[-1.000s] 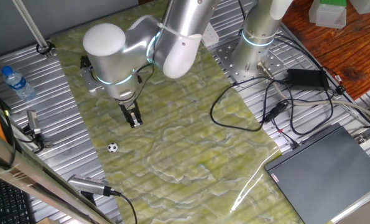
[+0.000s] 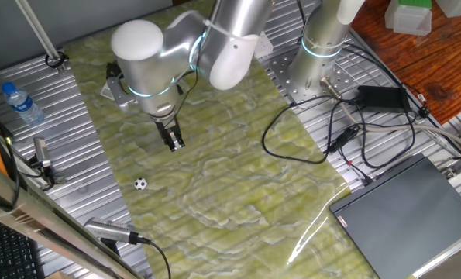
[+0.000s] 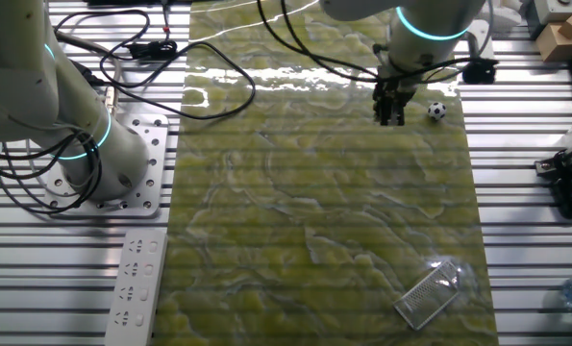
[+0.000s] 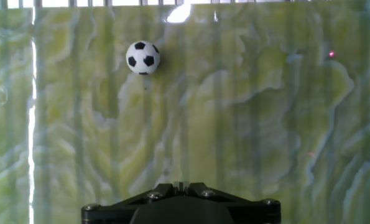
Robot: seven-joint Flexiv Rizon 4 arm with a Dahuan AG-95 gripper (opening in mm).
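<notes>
A small white ball with black patches rests on the green marbled mat near its left edge in exterior view 1. The same ball shows right of the gripper in exterior view 2, and in the wrist view the ball lies ahead, left of centre. My gripper hangs over the mat, clear of the ball. Its fingertips meet at the bottom of the wrist view, the gripper shut with nothing visible between them.
A flat metal grater lies on the mat's other end. A laptop, looped black cable and water bottle sit off to the sides. A camera stands by the mat's edge. The mat's middle is clear.
My gripper has shifted slightly right and up in exterior view 1, away from the ball. Its fingers look closer together than before. The ball has stayed put.
</notes>
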